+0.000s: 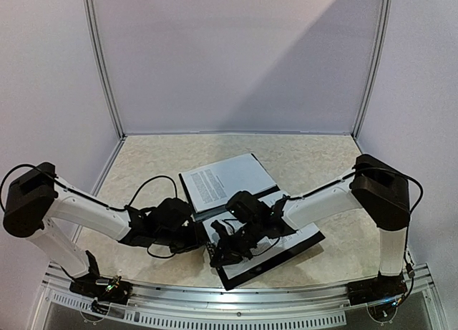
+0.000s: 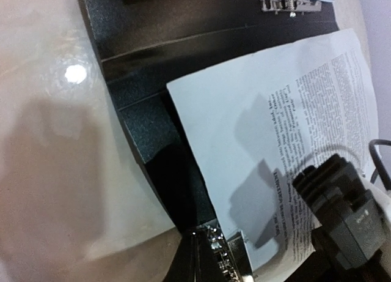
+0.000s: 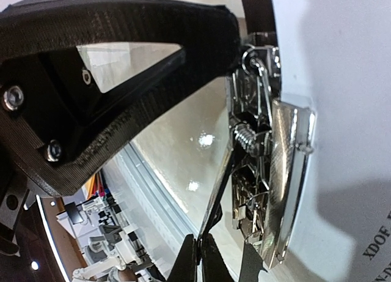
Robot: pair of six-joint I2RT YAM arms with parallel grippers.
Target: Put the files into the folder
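A black folder (image 1: 270, 268) lies open on the table, tilted, with a printed sheet on each half. The near sheet (image 2: 226, 111) rests beside a metal clip (image 3: 244, 135) at the folder's left edge; a flat metal bar of that clip lies over the paper. My left gripper is shut at the clip, and its curved black finger (image 3: 208, 40) reaches the clip's far end. Shut too is my right gripper, its tips meeting the end of a thin metal lever (image 3: 215, 193); whether they pinch it cannot be told.
The far sheet (image 1: 225, 181) lies on the folder's other half, where a second clip (image 2: 290, 2) shows. Both arms reach in close together over the folder's left edge. Bare table (image 1: 147, 158) is free at the back left and the right.
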